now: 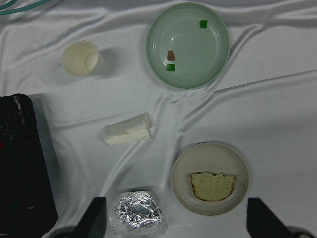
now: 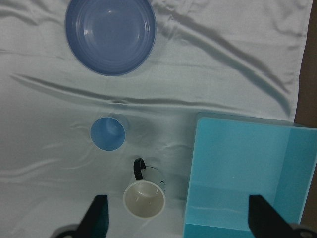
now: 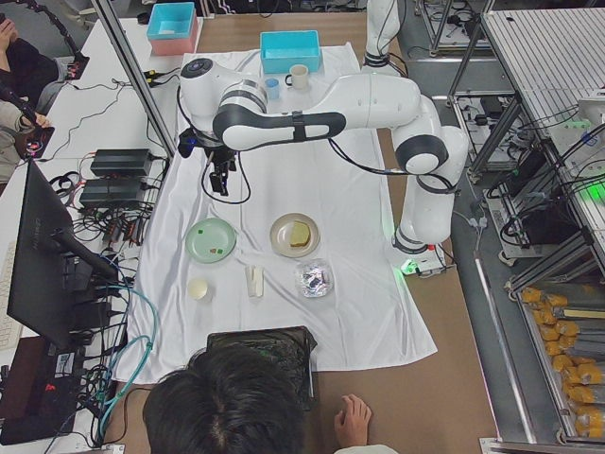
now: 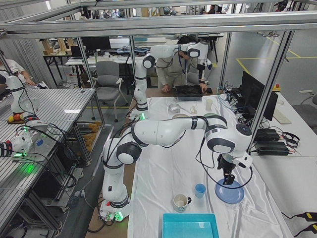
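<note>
My left gripper stands open above a beige plate [image 1: 210, 153] holding a bread slice [image 1: 212, 186], a foil-covered bowl [image 1: 137, 213] and a folded paper packet [image 1: 128, 130]. A green plate [image 1: 188, 39] with small green and brown pieces lies beside a white cup [image 1: 81, 58]. My right gripper is open over the other end of the table, with a blue plate [image 2: 110, 32], blue cup [image 2: 108, 133], white mug [image 2: 143, 198] with black handle and turquoise bin [image 2: 235, 168] below it. Nothing shows between either gripper's fingers.
A black tray-like object [image 1: 20, 163] lies at the table edge by a seated person [image 3: 222, 416]. A monitor [image 3: 47, 274] and cables border one side. The middle of the white cloth is largely clear.
</note>
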